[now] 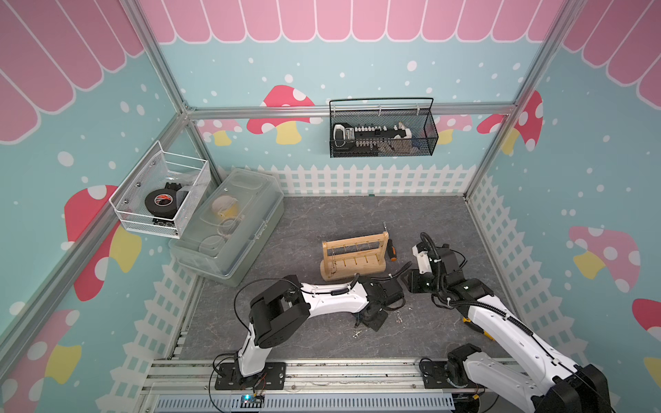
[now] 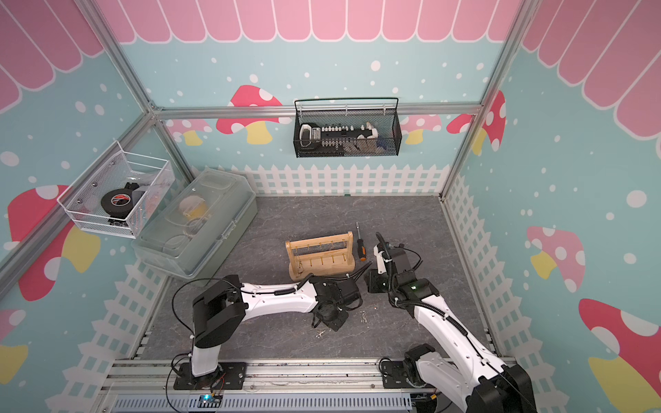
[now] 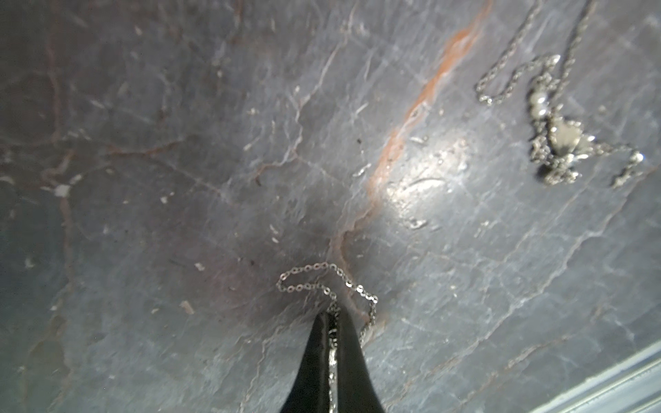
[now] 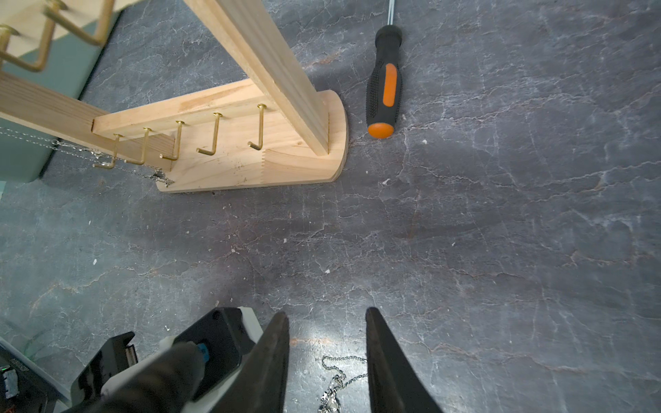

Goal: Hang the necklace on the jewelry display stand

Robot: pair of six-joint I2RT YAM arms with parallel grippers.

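Observation:
My left gripper is shut low over the table at a silver chain necklace; whether the chain at its tips is pinched or lies beneath cannot be told. A second tangled necklace lies to the upper right in the left wrist view. The wooden display stand with brass hooks stands behind the left arm; a chain hangs at its left end. My right gripper is part open at the stand's front right, nothing between its fingers, a necklace on the table beyond them in the right wrist view.
A screwdriver lies right of the stand. A lidded plastic box is at the back left, below a white wire basket. A black mesh basket hangs on the back wall. The back right of the table is clear.

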